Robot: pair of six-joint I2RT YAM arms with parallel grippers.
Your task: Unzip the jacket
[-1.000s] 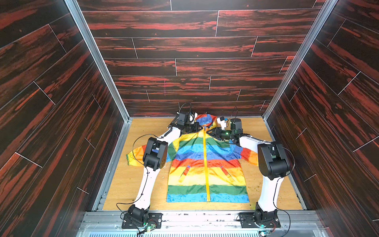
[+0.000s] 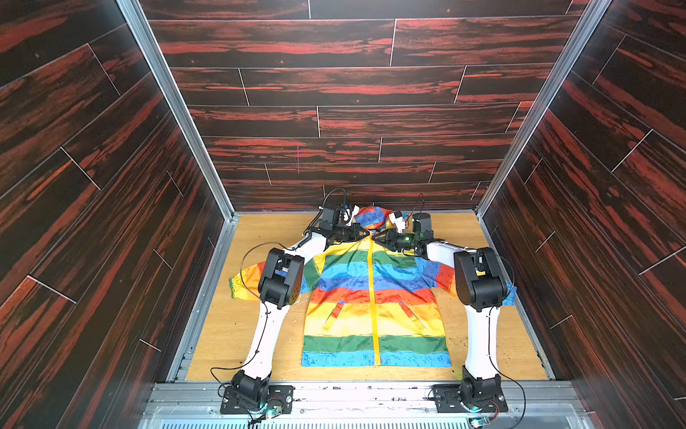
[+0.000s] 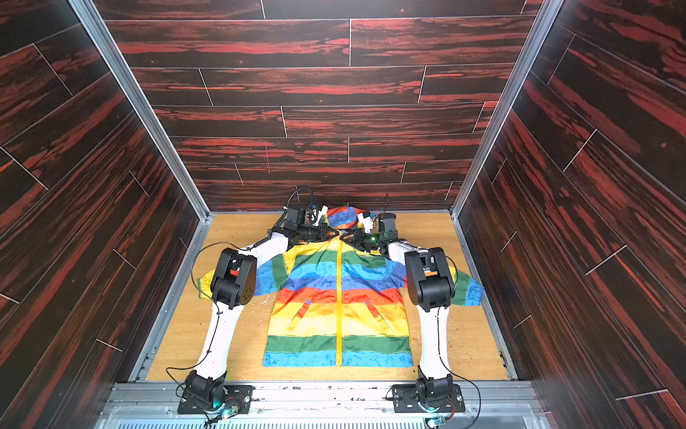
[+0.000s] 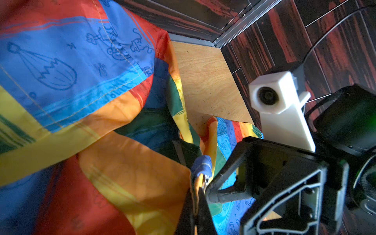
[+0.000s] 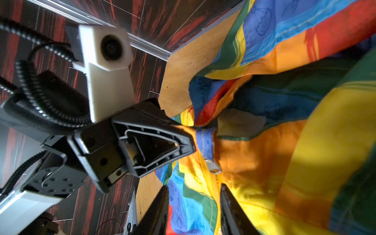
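Observation:
The rainbow-striped jacket lies flat, front up, its yellow zipper strip running down the middle. At the top of the zipper my left gripper is shut on the collar's edge by a blue tab. A metal zipper pull hangs just below that tab in the right wrist view. My right gripper stands open beside it, fingers either side of the zipper line, with nothing seen held between them.
The hood lies at the back edge. Bare wooden tabletop shows around the jacket. Dark panelled walls enclose the table on the back and both sides.
The right arm has swung leftward, its wrist edging toward the zipper top. The left arm and the jacket body look much the same.

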